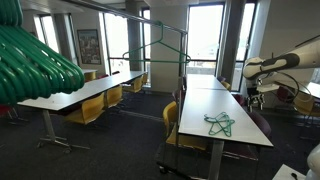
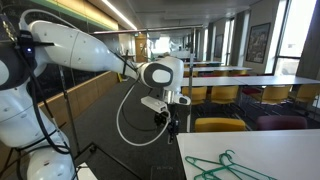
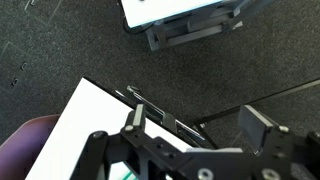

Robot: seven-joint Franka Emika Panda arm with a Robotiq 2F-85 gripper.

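Observation:
Green hangers [image 1: 219, 124] lie overlapping on the near end of the white table in exterior view 1. The same hangers [image 2: 228, 164] show at the bottom right of exterior view 2. One green hanger [image 1: 158, 43] hangs from a metal rail, and several more [image 1: 35, 70] crowd its near left end. My gripper [image 1: 257, 100] is in the air to the right of the table, apart from all hangers. In the wrist view the gripper stands open, with dark floor and a table corner beneath and nothing held. A bit of green shows behind its body there.
The white table [image 1: 205, 103] has bare surface around the hangers. Its corner [image 3: 78, 135] shows at the wrist view's lower left. Yellow chairs [image 1: 170, 118] line its side. The rack's rail [image 1: 115, 12] and upright post stand left of the table.

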